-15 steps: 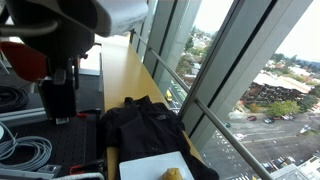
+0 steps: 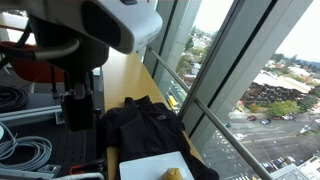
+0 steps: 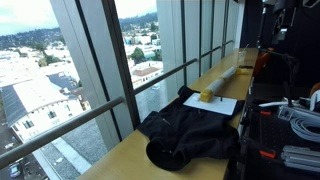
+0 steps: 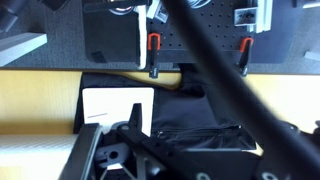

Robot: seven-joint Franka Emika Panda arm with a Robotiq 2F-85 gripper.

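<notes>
A black jacket [image 2: 145, 127] lies crumpled on the wooden ledge beside the windows. Partly over it rests a flat white board [image 2: 150, 168], with a small yellow object at the bottom edge of that view. In exterior view 2 the jacket [image 3: 185, 130] spreads along the ledge, and a yellow piece [image 3: 207, 97] sits by the white board [image 3: 222, 107]. From the wrist, the board [image 4: 118, 103] appears left of centre on the jacket [image 4: 190, 112]. My gripper [image 2: 78, 112] hangs over the dark workbench, left of the jacket; it is open and holds nothing visible.
A white roll [image 3: 229, 80] lies on the ledge behind the board. Coiled cables [image 2: 25, 150] and red-handled clamps [image 4: 153, 52] occupy the bench edge. Window frames and a rail border the ledge. Bare wood [image 2: 122, 80] extends beyond the jacket.
The arm has shifted and turned in exterior view 1, its dark body now larger and farther right, covering more of the bench and ledge. Jacket and board have stayed put.
</notes>
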